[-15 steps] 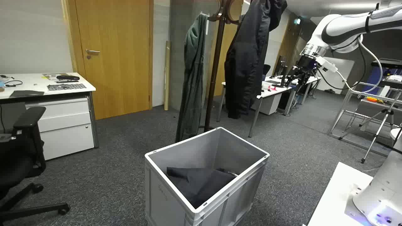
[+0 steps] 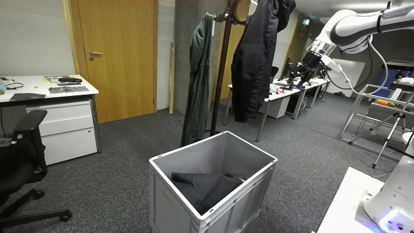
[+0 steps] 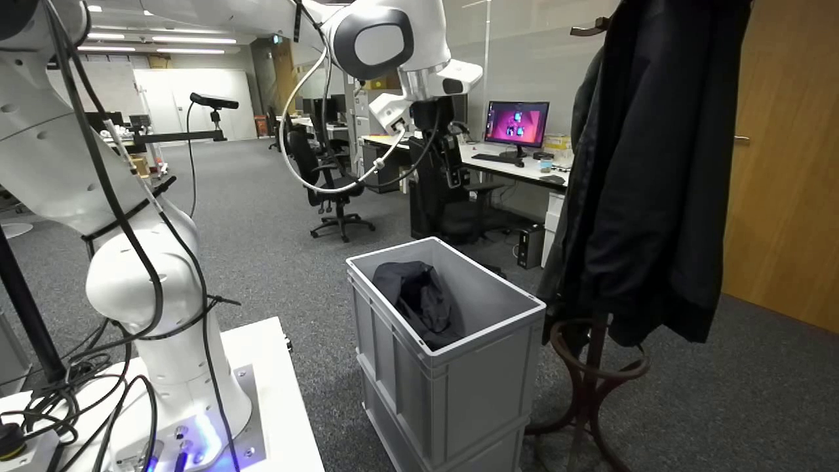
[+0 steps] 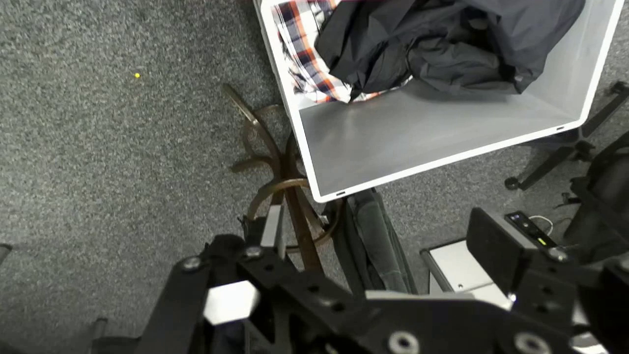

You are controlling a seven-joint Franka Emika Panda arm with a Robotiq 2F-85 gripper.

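Observation:
My gripper is open in the wrist view, its two fingers wide apart with nothing between them. In exterior view 2 the gripper [image 3: 453, 179] hangs in the air, well above the level of the grey bin [image 3: 487, 346]. A black garment [image 4: 448, 53] lies crumpled inside the bin, on top of a plaid cloth [image 4: 309, 59] in white, orange and navy. Exterior view 1 shows the dark garment [image 2: 205, 188] against the near side of the bin, and the plaid cloth is hidden there. The gripper touches neither the bin nor the cloth.
A coat stand [image 2: 220, 77] beside the bin carries a green garment [image 2: 198, 77] and a black jacket [image 2: 256, 58]. An office chair [image 2: 31, 155] and a desk [image 2: 50, 93] stand at the left. Open carpet surrounds much of the bin.
The wrist and gripper have shifted slightly to the left in exterior view 1, and the gripper's tilt has changed. The bin, its garment and the coat stand look the same.

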